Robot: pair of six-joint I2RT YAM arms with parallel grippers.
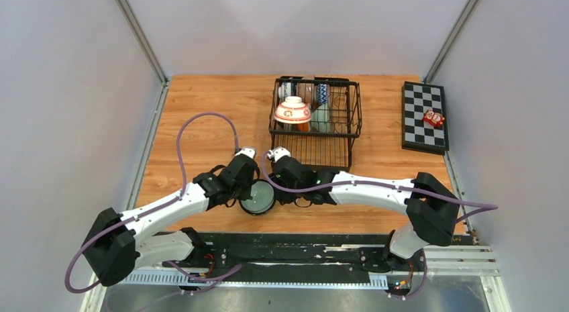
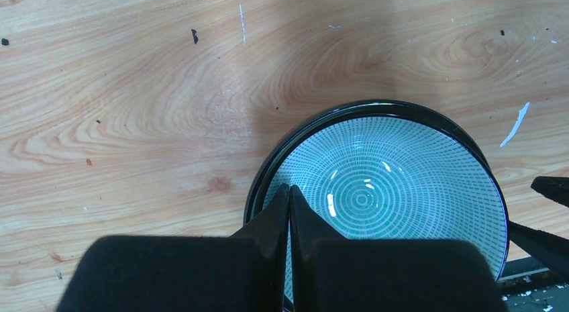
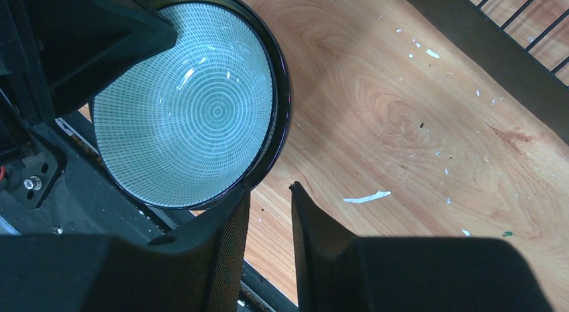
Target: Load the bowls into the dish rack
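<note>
Two nested bowls, pale teal inside with black rims, lie at the table's front edge between the grippers. In the left wrist view my left gripper is shut at the near-left rim of the bowls; whether anything is between its tips cannot be seen. In the right wrist view my right gripper is part open beside the rim of the bowls, nothing seen between its fingers. The black dish rack stands behind, holding several bowls and cups, with a red-patterned bowl upside down on it.
A checkerboard with a red packet lies at the right. The wooden table is free left of the rack. The rack's lower tier reaches close behind the right gripper.
</note>
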